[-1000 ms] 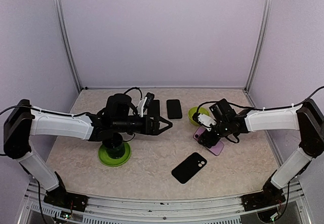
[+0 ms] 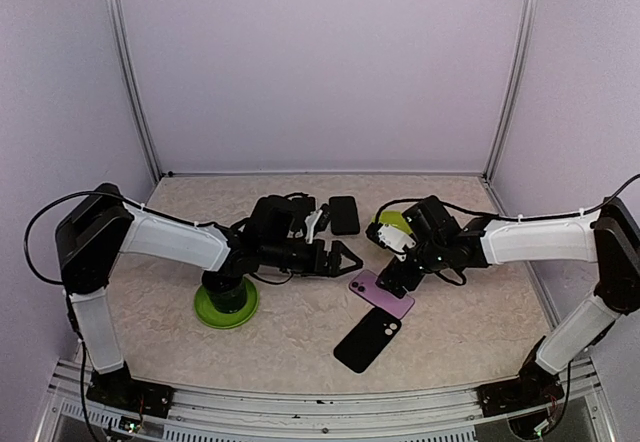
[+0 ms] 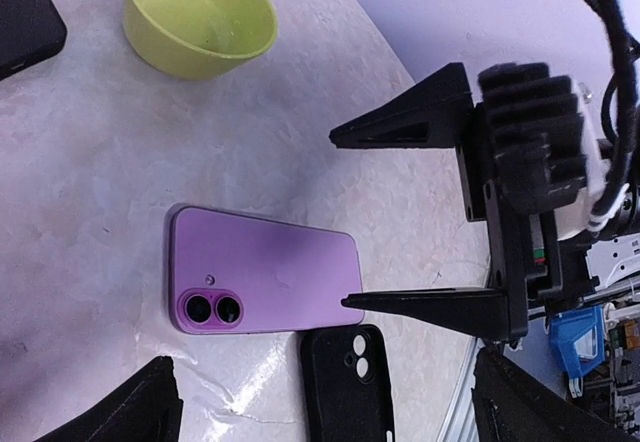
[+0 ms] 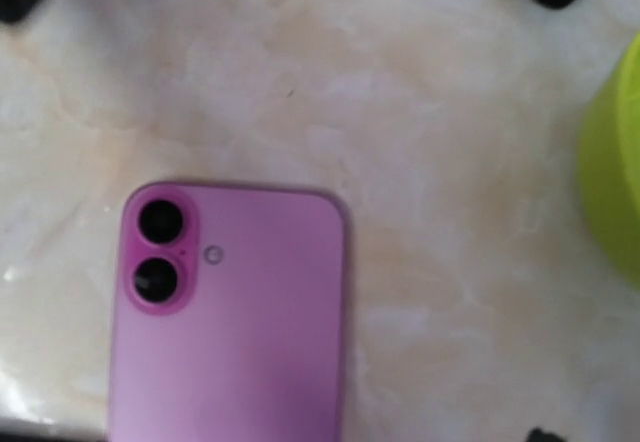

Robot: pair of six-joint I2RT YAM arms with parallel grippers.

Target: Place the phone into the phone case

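The purple phone (image 2: 376,290) lies flat on the table, camera side up, two lenses at its left end. Its near edge meets the end of the black phone case (image 2: 364,342); whether they overlap I cannot tell. In the left wrist view the phone (image 3: 270,267) is whole, while the case (image 3: 345,392) is cut off below. My right gripper (image 2: 385,259) is open above the phone, nothing between its fingers. My left gripper (image 2: 349,259) stands open and empty just beyond the phone's left end. The right wrist view shows the phone's lens end (image 4: 260,312).
Behind the right gripper is a green bowl (image 2: 393,220). A black rectangular item (image 2: 344,215) lies at the back, another (image 2: 303,206) partly behind the left arm. A black cup (image 2: 228,295) stands on a green plate (image 2: 205,314). The front right table is clear.
A second ago the right gripper held the tilted phone; now the phone lies flat beside the case, let go. The case has shifted slightly. The left gripper moved right.
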